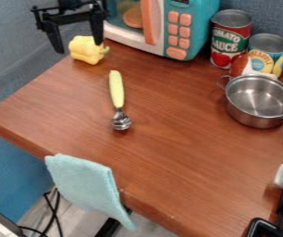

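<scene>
The black gripper (76, 35) is at the top left, its fingers apart above a yellow object (87, 51), which looks like a pepper, at the table's back-left edge. Whether it touches that object cannot be told. Below and to the right lies a spoon-like utensil (116, 93) with a pale yellow handle and metal head. A light blue cloth (90, 187) hangs over the table's front edge.
A toy microwave (181, 32), two cans (229, 37) (267, 54) and a steel pot (259, 98) line the back and right. A black appliance (274, 222) is at lower right. The table's middle (188, 157) is clear.
</scene>
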